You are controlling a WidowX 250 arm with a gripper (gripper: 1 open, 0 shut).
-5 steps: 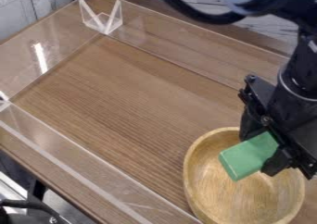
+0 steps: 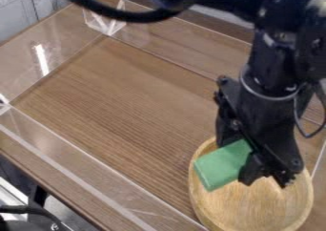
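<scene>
My black gripper [image 2: 239, 137] hangs at the right, shut on a green block [image 2: 223, 163] over the left part of a round wooden bowl [image 2: 266, 209] at the bottom right. The block is tilted, and the gripper hides part of it and the back of the bowl. The fingertips are hard to make out against the dark body.
The wooden table [image 2: 114, 101] is bare to the left and middle, with clear plastic strips along its edges. A small clear bracket [image 2: 105, 20] stands at the back left. Dark cables lie at the lower left.
My gripper has moved left with the green block in it, from over the middle of the bowl toward its left rim. The arm now covers more of the back of the scene.
</scene>
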